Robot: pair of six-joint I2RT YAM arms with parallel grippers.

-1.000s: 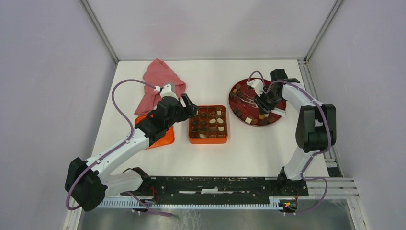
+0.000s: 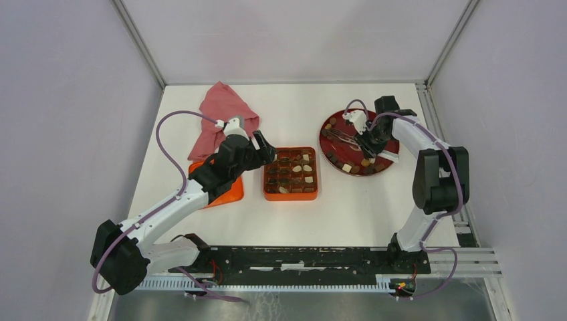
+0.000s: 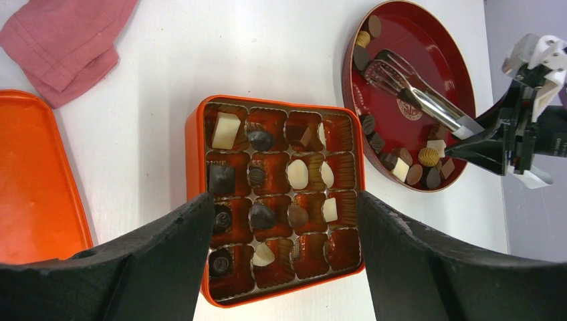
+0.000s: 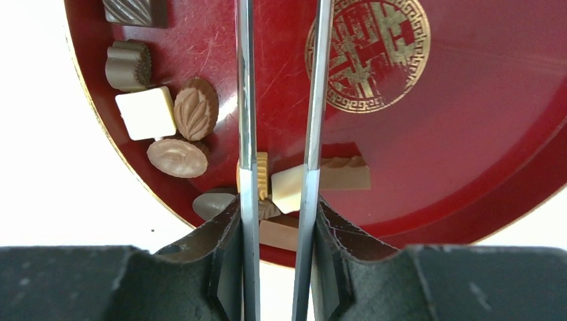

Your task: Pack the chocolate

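The orange-rimmed chocolate box has a compartmented insert with dark, brown and white chocolates in many cells; several cells, mostly at the right and bottom, are empty. Above it, my left gripper is open, nothing between its fingers. To the right lies a round red tray, loose chocolates along its edge. My right gripper is part open on metal tongs, one tong arm against each finger. The slotted tong heads reach over the tray, apart, with no chocolate visible between them.
An orange lid or tray lies left of the box, partly under my left arm in the top view. A pink cloth is behind it. The white table is bare in front of the box and red tray.
My right arm and the tongs have shifted only slightly over the red tray, a little to the left and back. The left arm and the box look unchanged.
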